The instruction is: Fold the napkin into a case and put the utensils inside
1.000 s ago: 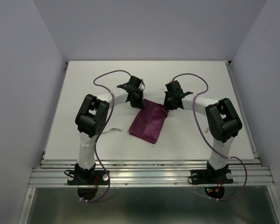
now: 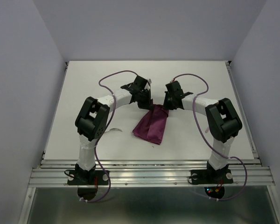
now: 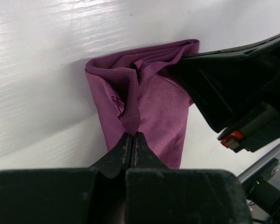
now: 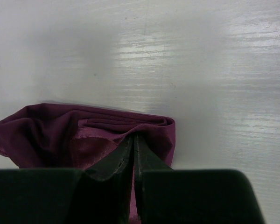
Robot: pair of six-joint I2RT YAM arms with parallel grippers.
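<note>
The maroon napkin (image 2: 151, 125) lies folded lengthwise in the middle of the table, its far end bunched between both grippers. My left gripper is shut on the far left part of the napkin (image 3: 113, 77), which rises in a raised curl. My right gripper rests shut on the far right corner of the cloth, pressing the layered fold. In the top view a light utensil (image 2: 113, 129) lies left of the napkin, and another small pale piece (image 2: 207, 129) shows by the right arm.
The white table (image 2: 98, 77) is bare behind the grippers and in front of the napkin. Both grippers stand close together, and in the left wrist view the right arm's dark finger (image 3: 219, 88) fills the right side.
My left gripper has moved right, carrying the napkin's left edge toward the right gripper, and the cloth has lifted and curled. The right gripper has stayed in place.
</note>
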